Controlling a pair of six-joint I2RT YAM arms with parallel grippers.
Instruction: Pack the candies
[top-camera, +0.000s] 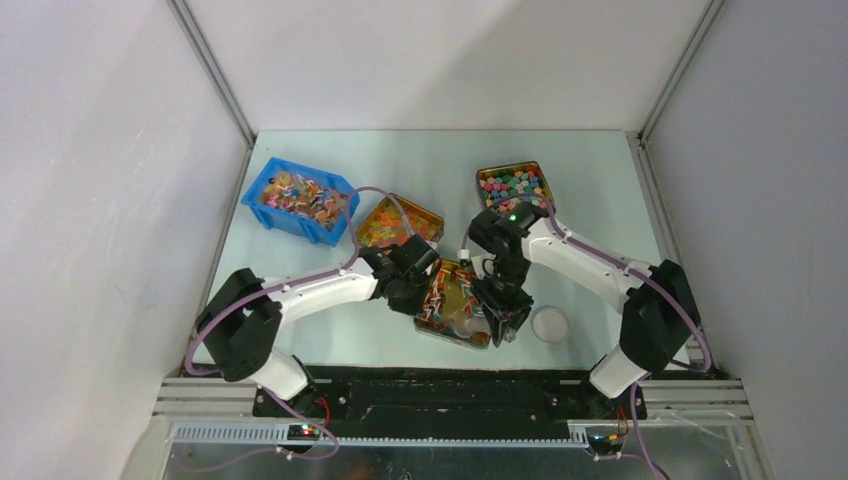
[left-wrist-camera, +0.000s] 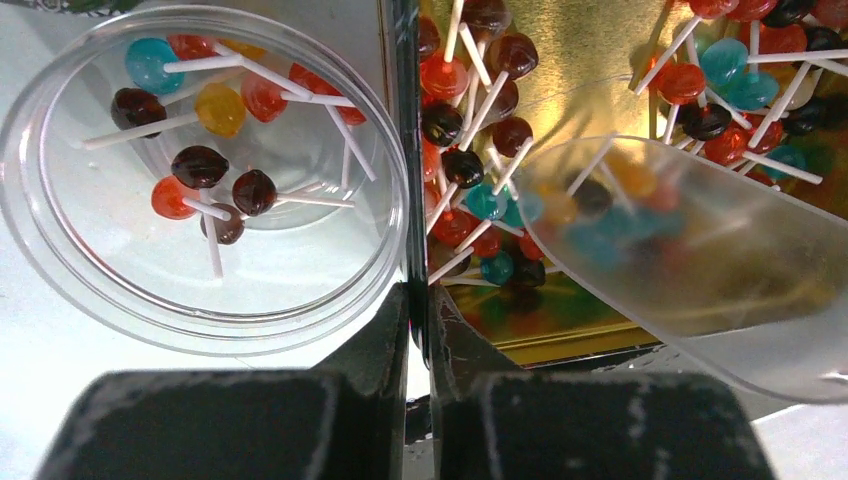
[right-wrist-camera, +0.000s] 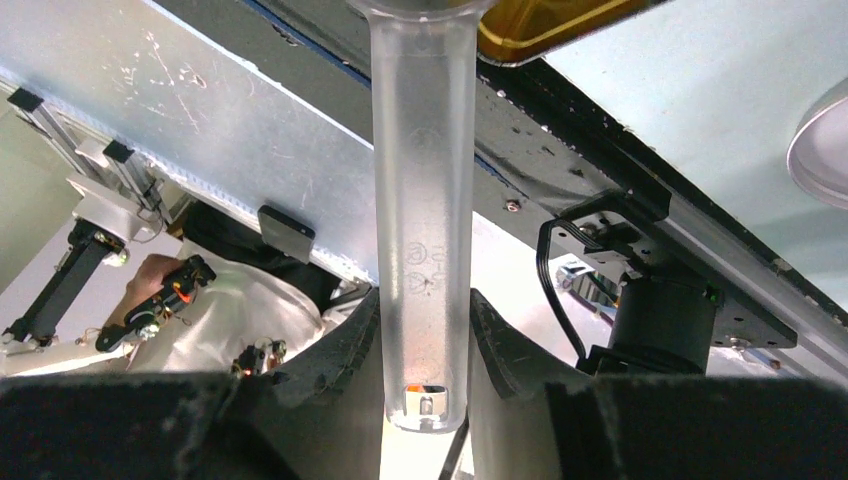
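Observation:
My left gripper is shut on the rim of a gold tray (left-wrist-camera: 540, 90) of lollipops, at the front middle of the table. A clear round container (left-wrist-camera: 90, 290) with several lollipops shows beside that rim in the left wrist view; another translucent plastic piece (left-wrist-camera: 720, 280) overlaps the tray. My right gripper is shut on a clear plastic scoop (right-wrist-camera: 425, 190), its handle upright in the right wrist view, over the tray's front right.
A blue bin (top-camera: 255, 205) of lollipops and a tray (top-camera: 365, 225) of orange candies stand back left, a tray (top-camera: 480, 185) of coloured candies back right. A white round lid (top-camera: 550, 324) lies right of my right gripper.

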